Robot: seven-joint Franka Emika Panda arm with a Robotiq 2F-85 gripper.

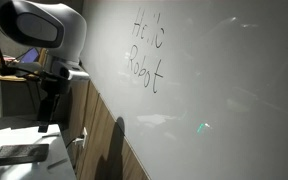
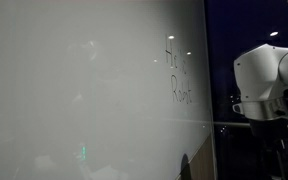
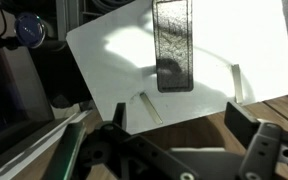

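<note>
In the wrist view, a dark rectangular block, perhaps an eraser, lies flat on a small white table. My gripper is open above the table's near edge, its fingers spread wide and nothing between them; the block is ahead of them, apart. In exterior view 1 the gripper points down just above the same dark block. The whiteboard carries the handwritten words "Hello Robot". Exterior view 2 shows the arm at the right, its lower part lost in shadow.
Two thin light strips, one left and one right, lie on the table beside the block. The whiteboard wall stands close along the arm's side. A small green mark is low on the board.
</note>
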